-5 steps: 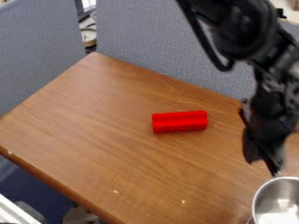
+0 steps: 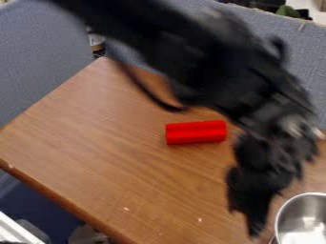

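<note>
A red block [image 2: 195,132] lies on its side on the wooden table [image 2: 90,143]. The black arm reaches from the top left toward the lower right, blurred by motion. Its gripper [image 2: 251,214] points down just left of a metal pot [image 2: 303,219] at the lower right edge, apart from the red block. The fingertips are too blurred to show whether they are open or shut.
Grey padded panels [image 2: 38,52] stand behind and to the left of the table. The left and front middle of the tabletop are clear. The table's edge runs along the lower left.
The arm has swung left across the upper view, and the gripper has moved left and down, to beside the pot. The red block and pot have not moved.
</note>
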